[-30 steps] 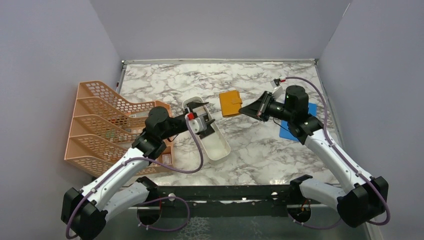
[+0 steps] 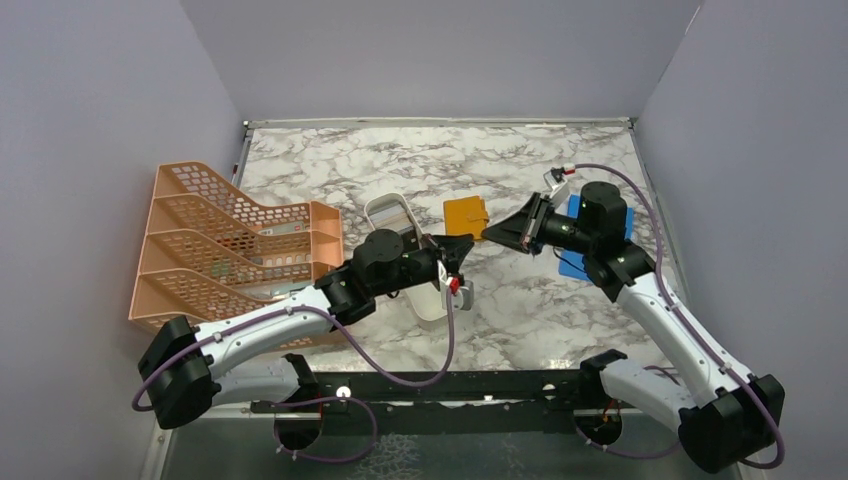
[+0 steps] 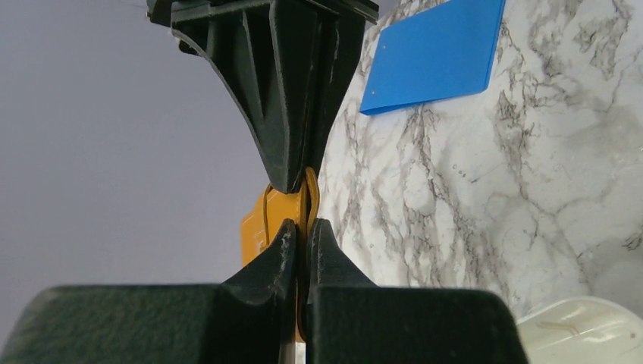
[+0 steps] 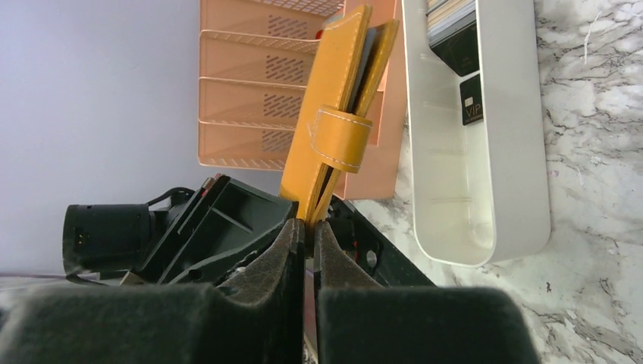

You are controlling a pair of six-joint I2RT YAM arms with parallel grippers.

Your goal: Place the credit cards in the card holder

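Note:
The orange card holder (image 2: 464,215) is off the table between both grippers. In the right wrist view the card holder (image 4: 334,98) is upright and tilted, with its strap round it and a dark grey edge between its covers. My left gripper is shut with the holder's edge between its fingertips. At the holder's other end, the fingertips of my right gripper lie close around it; how firmly they press is unclear. Cards (image 4: 451,19) are stacked in the white box, with a black VIP card (image 4: 472,100) lower down.
The long white box (image 4: 447,235) stands on the marble table under my left arm. At left is a tiered orange rack (image 2: 240,240). A blue folder (image 2: 575,262) lies at right, partly behind my right arm. The back of the table (image 2: 350,155) is clear.
My left gripper has moved right from over the white box to the card holder and shut on it. The right gripper and holder have shifted slightly right and forward.

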